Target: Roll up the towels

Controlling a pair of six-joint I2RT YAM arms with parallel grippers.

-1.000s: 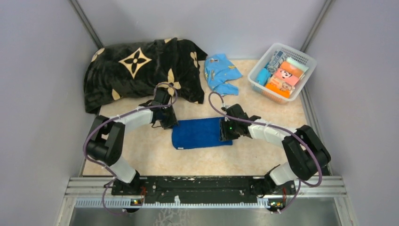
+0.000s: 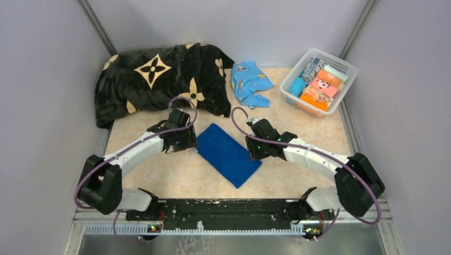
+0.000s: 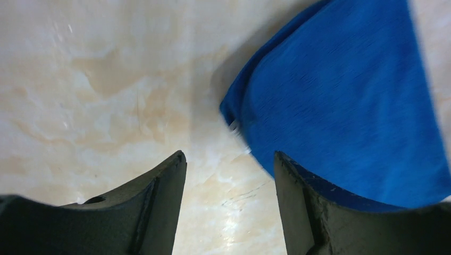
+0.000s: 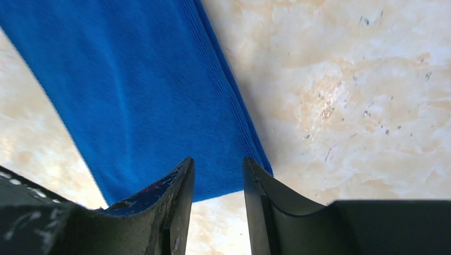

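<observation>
A folded dark blue towel lies flat and slanted in the middle of the table, running from upper left to lower right in the top view. At its left corner, where a small pale tag shows on the towel, my left gripper hovers open, nothing between its fingers. My right gripper is over the towel's right corner. In the right wrist view its fingers stand apart above the towel, near the doubled edge, with no cloth pinched.
A black patterned blanket is heaped at the back left. Beside it lies a crumpled light blue cloth. A white basket of several rolled towels stands at the back right. Bare table surrounds the blue towel.
The towel lay nearly straight a second ago and has turned clockwise to a slant.
</observation>
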